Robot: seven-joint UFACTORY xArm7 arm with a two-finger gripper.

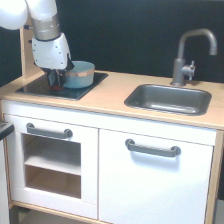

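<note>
A blue-grey pot [82,75] stands on the black cooktop [37,86] at the back left of the toy kitchen. My white-and-grey arm comes down from the upper left. Its dark gripper [62,76] is at the pot's left side and covers part of that side. The fingers are small and dark against the cooktop, so I cannot make out whether they are apart, or whether they touch the pot.
To the right, a metal sink [168,98] is set into the wooden counter [112,90], with a grey faucet [183,70] behind it. Bare counter lies between cooktop and sink. Below are an open-windowed door [90,165] and a white cabinet door [150,180].
</note>
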